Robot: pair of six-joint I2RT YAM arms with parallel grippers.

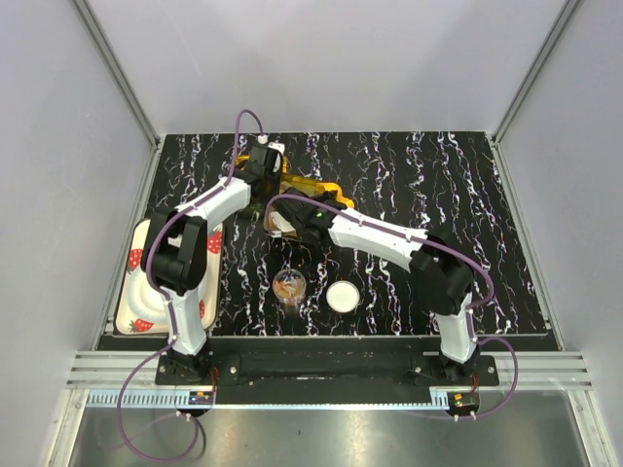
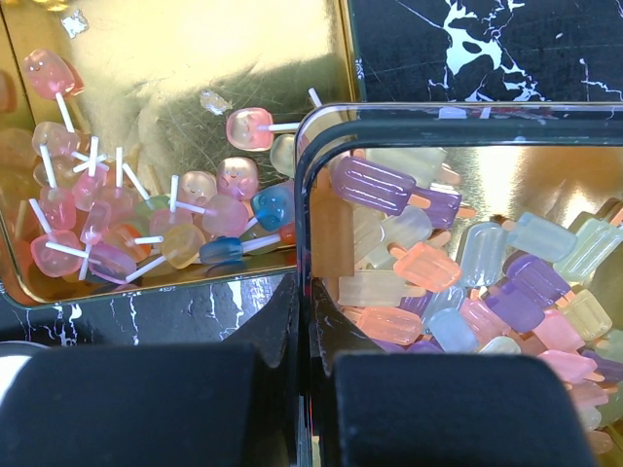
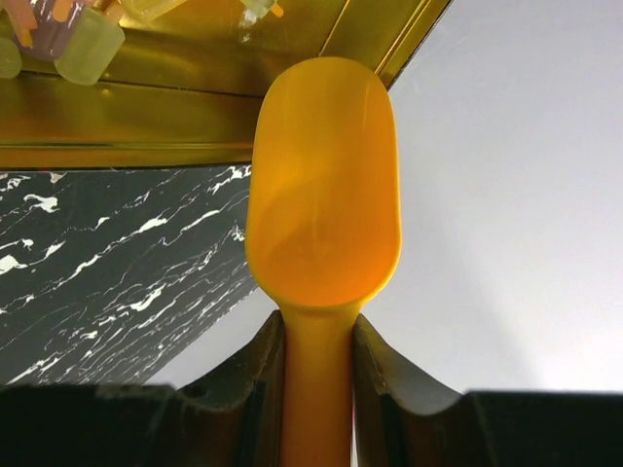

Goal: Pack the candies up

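In the left wrist view, my left gripper is shut on the thin clear side wall of the right-hand candy box [image 2: 458, 125]. That box holds many popsicle-shaped candies [image 2: 428, 265] over a gold base. My right gripper is shut on the handle of an orange scoop [image 3: 326, 185]. The scoop's bowl looks empty, its tip overlapping the gold box edge [image 3: 146, 156] in the right wrist view. Near the front stands a clear jar [image 1: 289, 285] with some colourful candies inside. A white round lid [image 1: 343, 297] lies to its right.
A second gold box [image 2: 224, 58] with lollipop candies [image 2: 178, 245] sits left of the first. At far left is a strawberry-patterned tray [image 1: 140, 325]. The right side of the black marbled table [image 1: 438, 185] is clear.
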